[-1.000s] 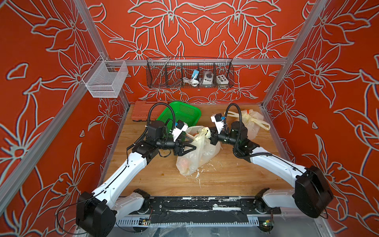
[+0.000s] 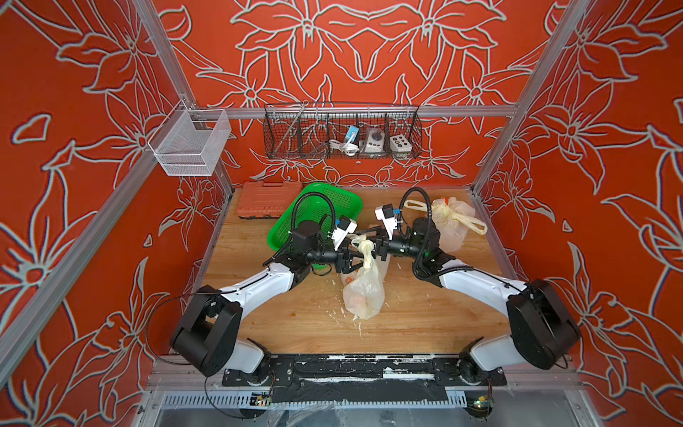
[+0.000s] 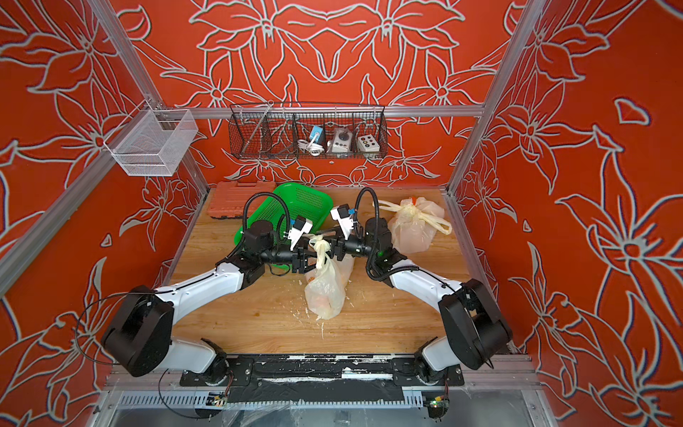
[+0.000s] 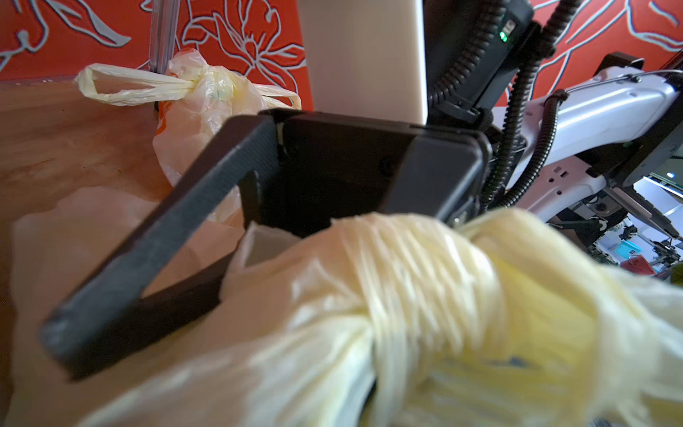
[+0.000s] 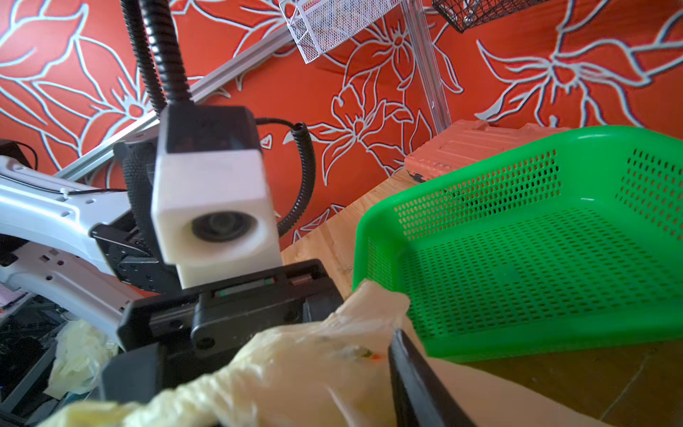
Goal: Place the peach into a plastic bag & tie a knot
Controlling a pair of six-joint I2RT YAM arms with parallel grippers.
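Observation:
A translucent plastic bag [image 2: 364, 291] stands on the table between my grippers, with a faint pinkish shape in its lower part; the peach is not clear through the plastic. Its pale yellow neck [image 2: 365, 250] is gathered up. From the left, my left gripper [image 2: 358, 260] reaches up against this neck; plastic hides much of its fingers. My right gripper [image 2: 375, 247] is at the neck's other side. In the left wrist view one right finger [image 4: 121, 284] is spread wide, and folded plastic [image 4: 427, 306] covers the front of that gripper, so the exact winding is unclear.
An empty green basket [image 5: 512, 263] lies behind my left gripper, beside an orange-red case [image 2: 269, 199]. Another tied bag [image 2: 455, 222] sits at the back right. The front of the wooden table [image 2: 427, 327] is open, with small white scraps near the bag.
My left gripper has moved right and slightly up to the bag's neck. The right gripper has shifted a little left. The bag's body has swung right and narrowed.

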